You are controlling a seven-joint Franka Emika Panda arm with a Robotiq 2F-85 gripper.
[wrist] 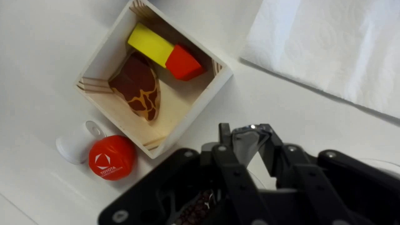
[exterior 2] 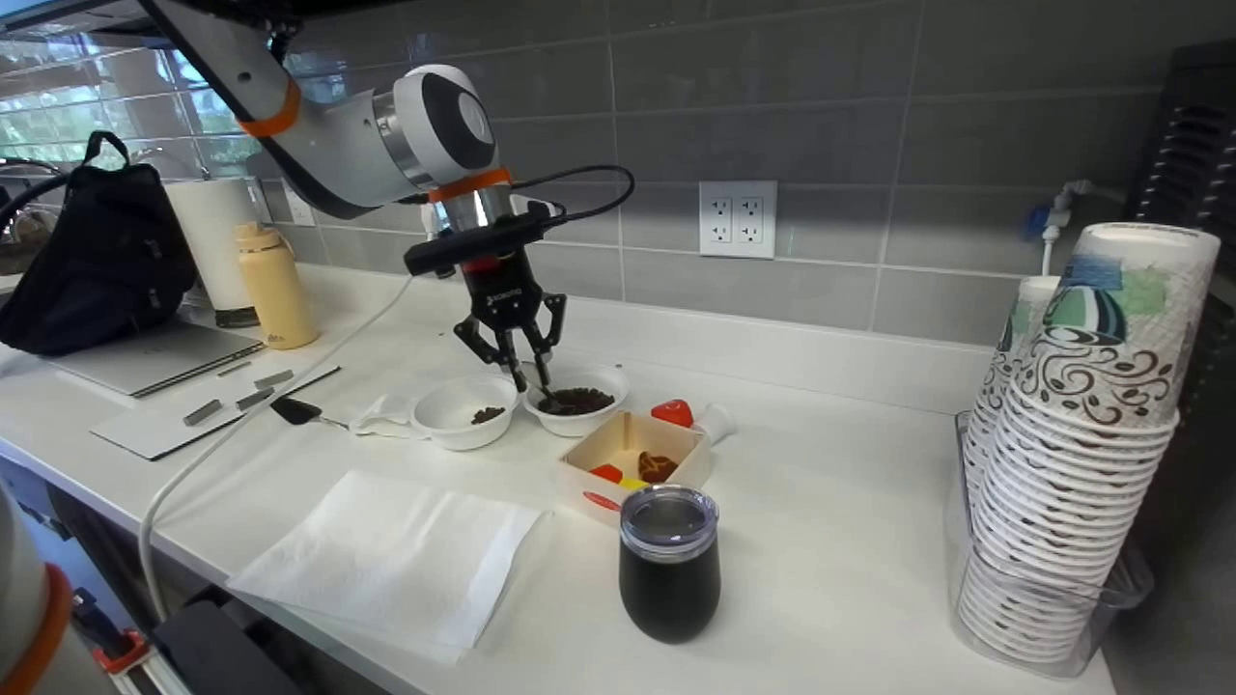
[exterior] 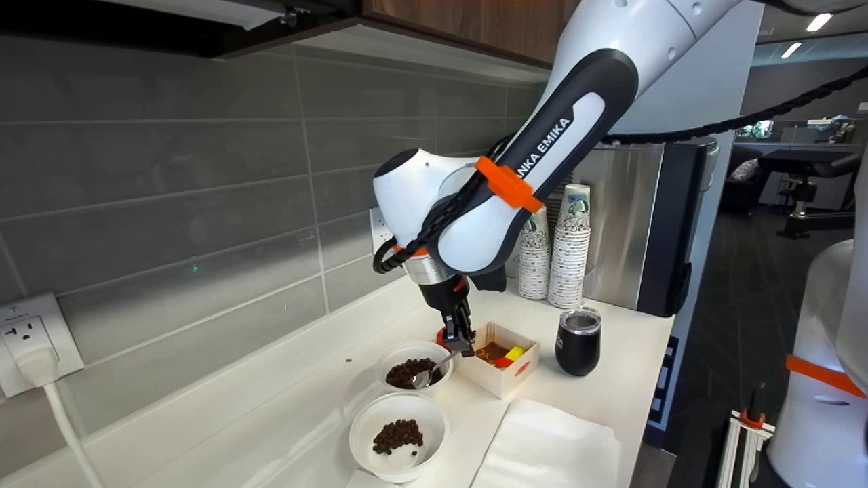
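My gripper is shut on the handle of a metal spoon (exterior: 422, 379), whose bowl end rests in the dark beads of the farther white bowl (exterior: 390, 361). The spoon leans at a slant from the fingers down into that bowl. Dark brown beads (exterior 2: 575, 401) fill much of the bowl's bottom. Beside it, towards the camera in exterior view 1, a second white bowl (exterior: 360, 439) holds a smaller heap of the same beads (exterior: 398, 436). In the wrist view my fingers cover most of the bowls.
A wooden box (wrist: 197, 109) with toy food stands close to the gripper. A red object (wrist: 112, 157) and a small white container (wrist: 78, 144) lie beside it. Further off are a black tumbler (exterior 2: 669, 568), a white paper towel (exterior 2: 388, 556) and stacked paper cups (exterior 2: 1083, 463).
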